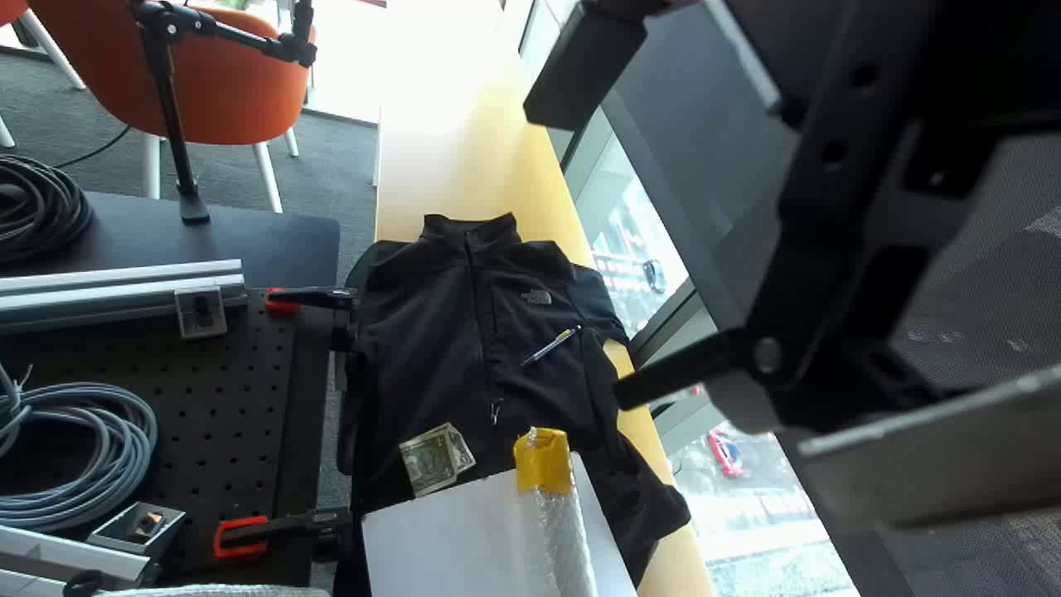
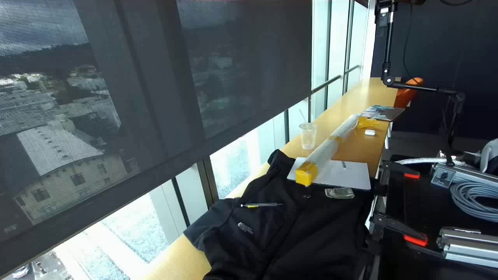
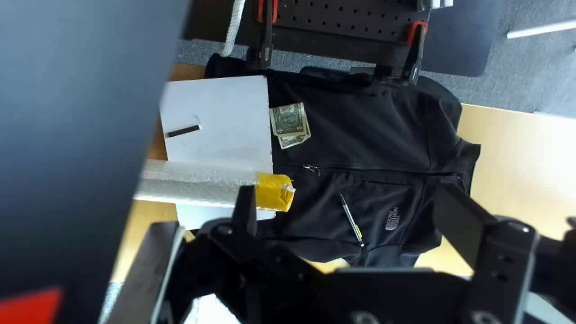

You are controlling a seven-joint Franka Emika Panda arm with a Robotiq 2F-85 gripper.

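Observation:
A black jacket [image 1: 423, 328] lies spread on the long wooden table, its collar toward the far end in exterior view 1. A slim pen [image 3: 351, 220] rests on the jacket near the chest logo. Closer to the hem is a folded dollar bill [image 3: 290, 123], beside a white board [image 3: 216, 119]. Across that board lies a bubble-wrapped roll [image 3: 194, 183] with a yellow taped end [image 3: 274, 192]. My gripper is open above the jacket, fingers wide apart with nothing between them. From the wrist, the pen appears between the two fingers.
A clear plastic cup [image 2: 307, 135] stands by the window behind the roll. Clamps with red tips [image 2: 414, 239] grip the edge of a black perforated bench [image 1: 199, 398] alongside, which carries coiled cable [image 1: 84, 453]. Window glass and a dark blind [image 2: 154, 93] border the table's other side.

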